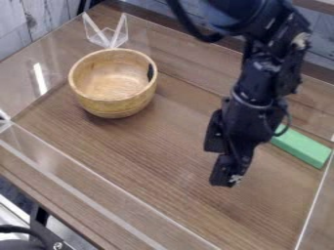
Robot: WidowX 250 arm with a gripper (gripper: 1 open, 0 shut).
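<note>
My gripper (225, 156) is in the centre-right of the camera view, pointing down over the wooden table (144, 176), with its fingers apart and nothing seen between them. A green block (300, 146) lies just right of it, partly hidden behind the arm. A tan bowl (115, 98) stands at the upper left, apart from the gripper.
A clear plastic object (107, 31) sits at the back left behind the bowl. The table is bare at the front and left of the gripper. Table edges run along the lower left and the right.
</note>
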